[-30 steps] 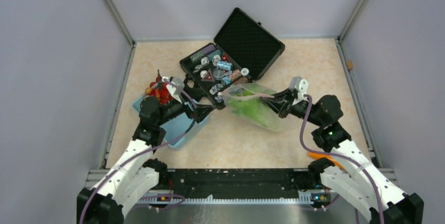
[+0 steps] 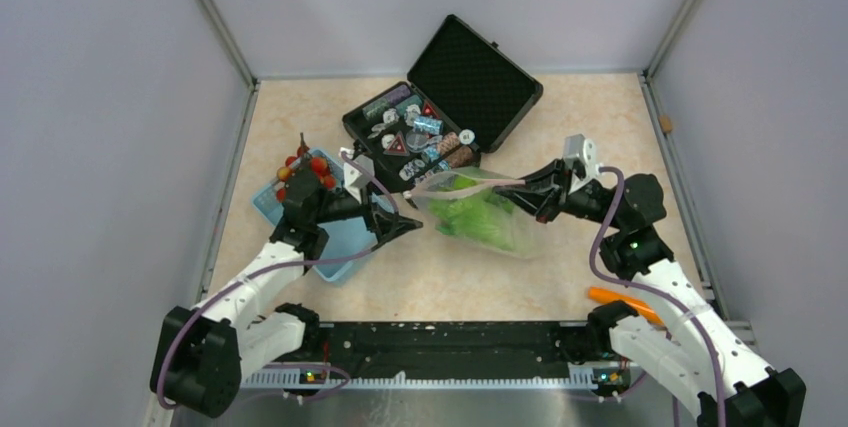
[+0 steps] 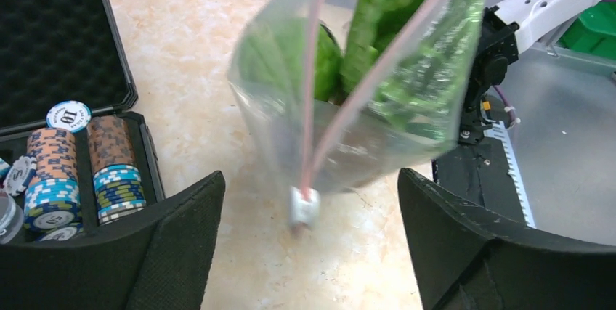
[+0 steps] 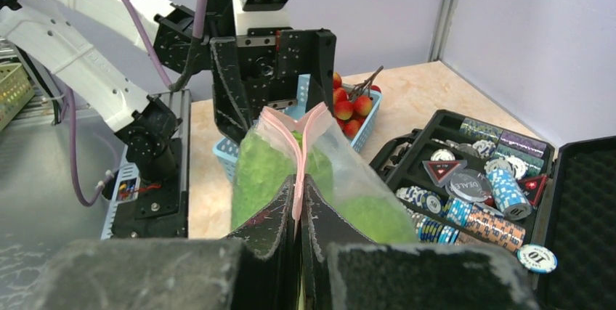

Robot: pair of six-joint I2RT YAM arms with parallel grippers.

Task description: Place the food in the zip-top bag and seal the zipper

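Observation:
The clear zip top bag (image 2: pixel 520 237) hangs above the middle of the table, bright green lettuce (image 2: pixel 475 217) inside it. My right gripper is shut on the bag's pink-edged mouth, with the pink zipper strip (image 4: pixel 290 141) running in between the fingertips. Toward the left end the mouth gapes, and a white slider (image 3: pixel 305 207) sits at that corner. My left gripper stands open, its fingers spread on either side of the slider in its own view. From above, the left fingertips (image 2: pixel 412 227) appear just below and apart from the bag's corner.
A blue basket (image 2: pixel 345 265) with red fruit (image 2: pixel 320 165) lies under the left arm. Behind the bag stands an open black case (image 2: pixel 475 77) of poker chips. An orange object (image 2: pixel 625 302) rests near the right arm's base. The front-middle tabletop is clear.
The right arm shifted slightly.

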